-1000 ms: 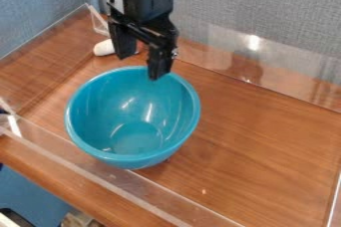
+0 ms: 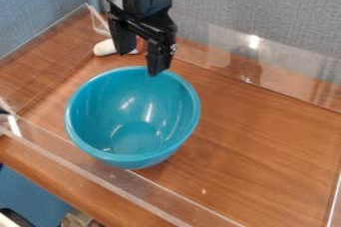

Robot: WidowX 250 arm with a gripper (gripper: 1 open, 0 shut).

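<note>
A large teal plastic bowl rests on the wooden table. The black gripper hangs over the bowl's back rim with its fingers pointing down and spread apart. Nothing shows between them. A small white object lies behind the gripper at the back left, partly hidden by it.
A grey wall runs along the back and a blue panel stands at the left. Clear strips edge the table at the front and back. The right half of the table is bare.
The gripper has shifted slightly left and upward in the view. The bowl looks unchanged.
</note>
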